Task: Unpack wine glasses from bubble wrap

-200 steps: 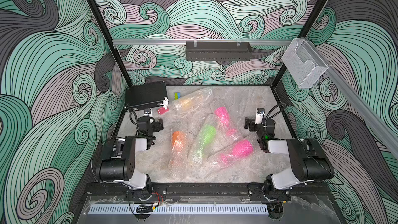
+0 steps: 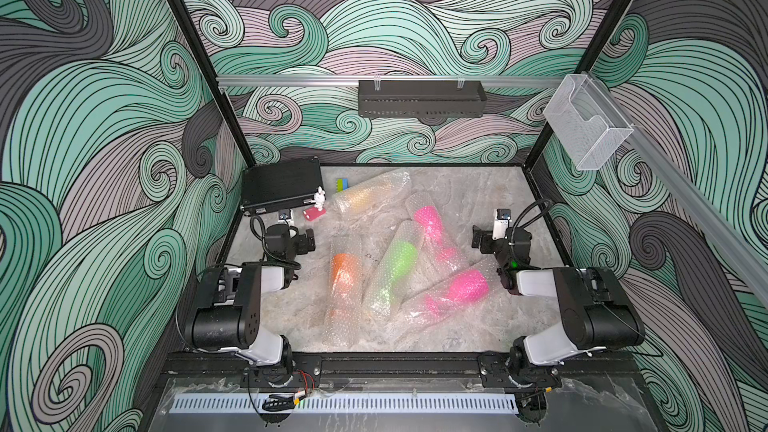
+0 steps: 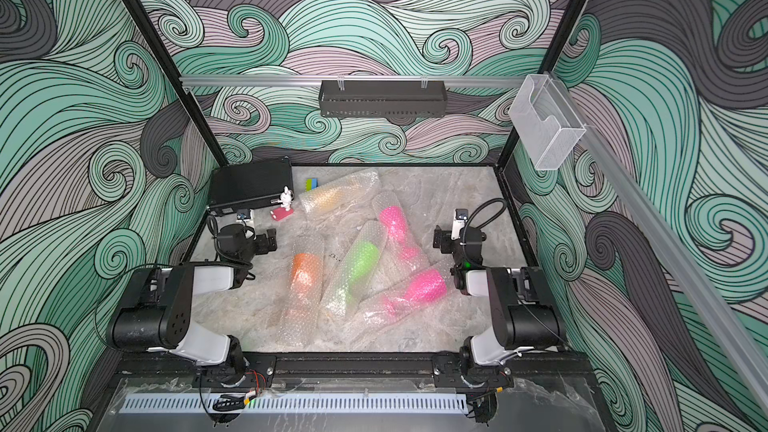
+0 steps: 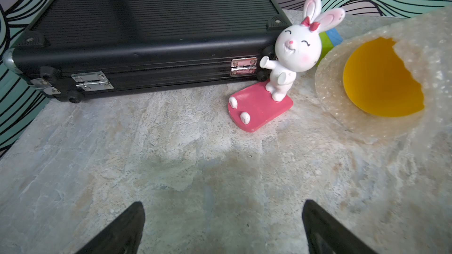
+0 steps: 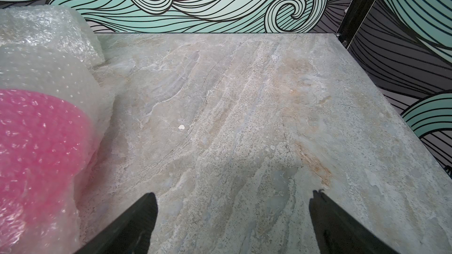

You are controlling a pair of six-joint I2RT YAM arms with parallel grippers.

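Observation:
Several glasses lie in bubble wrap on the stone-patterned table: an orange glass [image 2: 344, 273], a green glass [image 2: 402, 259], an upper pink glass [image 2: 429, 222], a lower pink glass [image 2: 468, 286] and a yellow glass [image 2: 368, 193] at the back. The wrap tubes hide their exact shapes. To the left of the orange one, my left gripper is open and empty. My right gripper also stands open and empty, right of the upper pink glass. Neither gripper touches a wrapped glass.
A black case [image 2: 281, 185] fills the back left corner. Beside it stand a white rabbit figure [image 4: 292, 47] on a pink base and a blue-green block [image 2: 342, 184]. Bare table [image 5: 244, 113] lies at the back right.

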